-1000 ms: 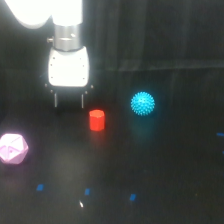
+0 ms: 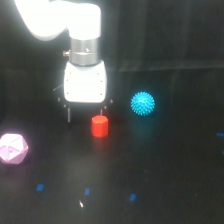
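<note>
A red block (image 2: pixel 100 127) stands on the dark table left of the middle. My white gripper (image 2: pixel 86 114) hangs just behind it in the view, its thin dark fingers wide apart. The right finger comes down close to the block's top; whether they touch cannot be made out. The left finger (image 2: pixel 69 115) is clear of the block, and nothing shows between the two.
A spiky blue ball (image 2: pixel 142 104) lies to the right of the block. At the left edge sits a pink faceted ball (image 2: pixel 13 148). Small blue marks dot the table at the front and right edge. Much of the front is bare.
My gripper has moved right and lower in the view, staying open. The red block has shifted slightly right and nearer the front. Both balls are where they were.
</note>
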